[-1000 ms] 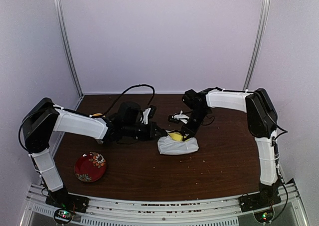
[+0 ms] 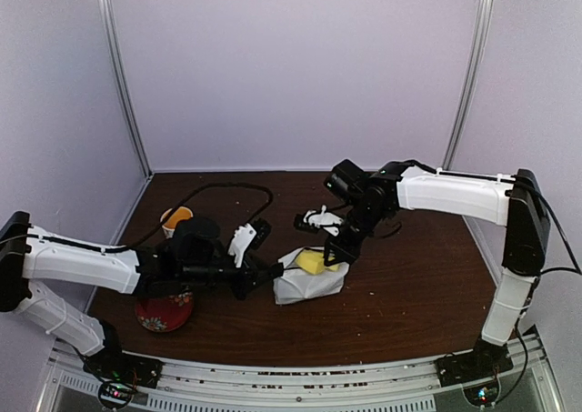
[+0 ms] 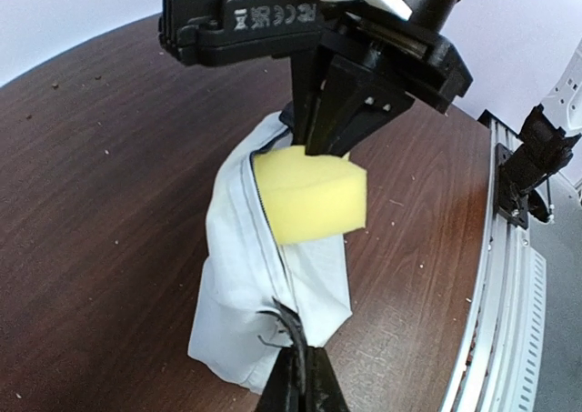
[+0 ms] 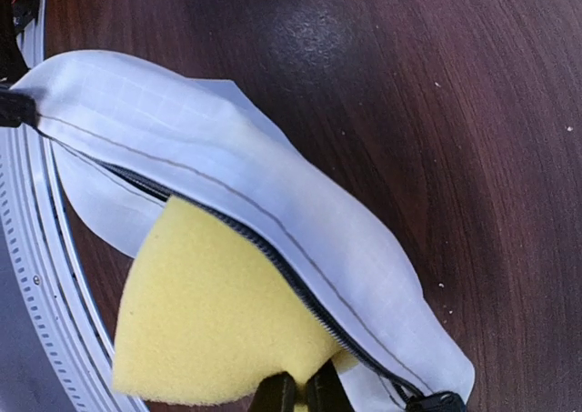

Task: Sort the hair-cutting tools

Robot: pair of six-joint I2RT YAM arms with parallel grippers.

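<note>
A white zip pouch [image 2: 309, 286] is held up between my two arms, its black zipper open. A yellow sponge [image 3: 314, 194] sticks out through the zipper opening. At the pouch's near end in the left wrist view, my left gripper is shut on the dark zipper end. My right gripper is shut on an edge of the sponge, which puckers where its fingers pinch it. The lower part of the sponge is hidden inside the pouch. No hair cutting tools can be made out.
A red flowered bowl [image 2: 164, 314] sits at the table's front left, partly under my left arm. Behind that arm stands an orange and white cup [image 2: 175, 219]. The brown table [image 2: 409, 303] is bare on the right and along the back.
Over the last second both arms brought the pouch and sponge left and toward the front. My left arm now covers part of the red bowl.
</note>
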